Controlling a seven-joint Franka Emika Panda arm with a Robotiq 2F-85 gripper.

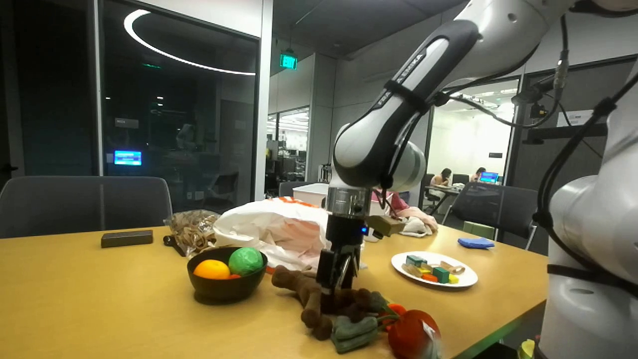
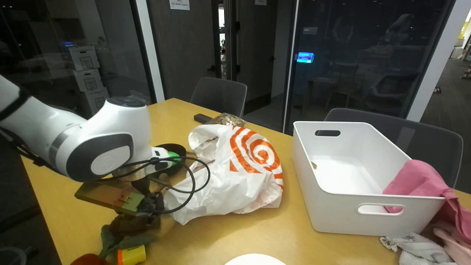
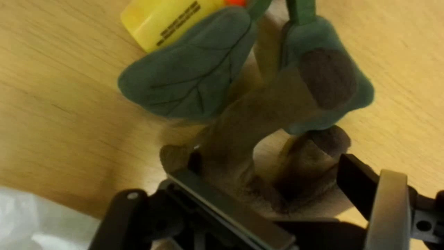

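Observation:
A brown plush animal lies on the table, its legs toward the plush tomato's green leaves. My gripper points down at the toy. In the wrist view the open gripper spans part of the brown plush, with one finger on the right and the other at lower left. The plush's lower part is hidden behind the gripper. Two grey-green leaves lie beside the plush's legs. They join the red plush tomato. In exterior view 2 the arm mostly hides the toy.
A black bowl with an orange and a green ball stands left of the toy. Behind lies a white plastic bag. A plate of blocks sits right, a yellow container beside the leaves, and a white bin beyond the bag.

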